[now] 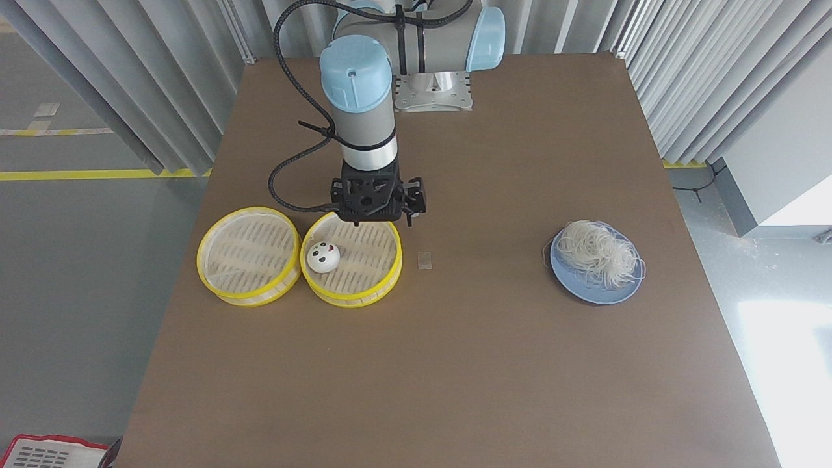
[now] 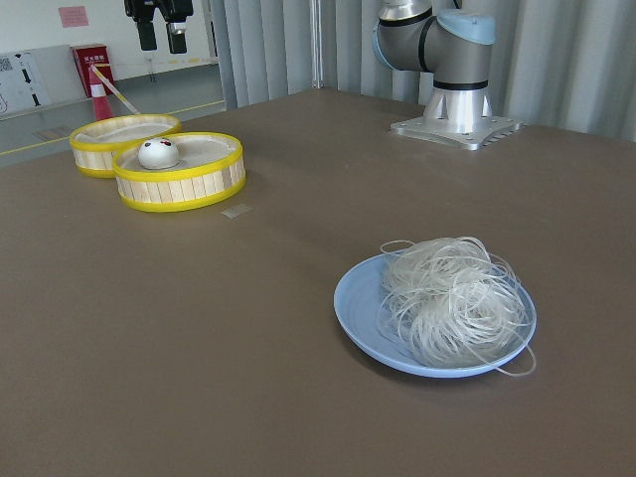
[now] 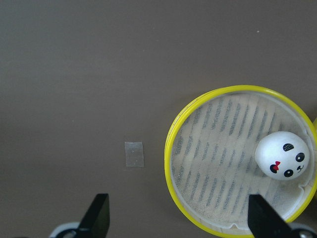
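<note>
My gripper is open and empty, raised above the yellow-rimmed steamer baskets; in the wrist view its two fingers stand wide apart at the bottom edge. A white ball with a panda face rests in the right-hand basket, also seen in the wrist view. The left-hand basket beside it looks empty.
A blue plate of white noodle-like strands sits on the right of the brown table. A small clear tape patch lies beside the baskets. The table's middle and front are clear.
</note>
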